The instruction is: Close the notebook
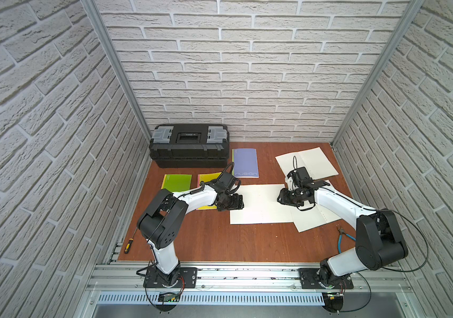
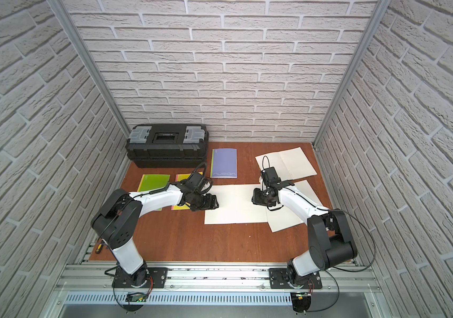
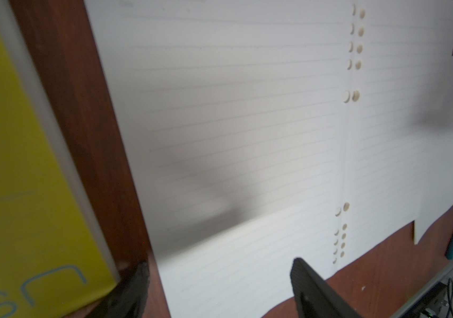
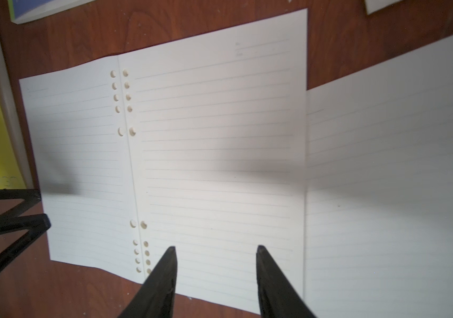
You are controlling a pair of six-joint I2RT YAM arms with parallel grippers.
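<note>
An open notebook (image 1: 261, 213) with blank lined pages lies flat in the middle of the table, squared to the table edge. My left gripper is at its left edge, fingers apart, with one finger outside the edge and one over the left page. Over the right page stands my right gripper, its fingers spread and nothing gripped between them. Whether either set of fingertips touches the paper cannot be told. The notebook's cover is hidden beneath its pages.
A second open notebook (image 1: 316, 214) lies against the right edge, partly under the right arm; a third open notebook (image 1: 311, 162) is behind it. Yellow (image 1: 208, 177), green (image 1: 177, 182) and purple (image 1: 245, 161) notebooks lie shut. A black toolbox (image 1: 189, 148) stands back left. The front table has a yellow-handled screwdriver at the left and blue-handled pliers at the right.
</note>
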